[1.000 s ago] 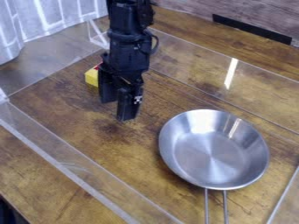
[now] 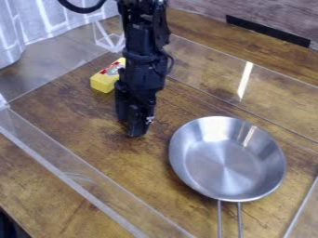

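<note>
My black gripper (image 2: 134, 119) hangs low over the middle left of the wooden table, its dark fingers pointing down near the surface; how far apart they are is hard to make out. Behind it, to the left, a yellow block-like object (image 2: 107, 79) is partly hidden by the arm. A silver pan (image 2: 226, 153) lies to the right of the gripper, its handle toward the bottom edge.
Bare wood (image 2: 87, 167) lies to the left and in front of the gripper, and more stretches behind the pan toward the back right. A pale, see-through edge runs along the left side.
My gripper has come slightly lower, and its fingertips look closer together than before. The pan has not moved.
</note>
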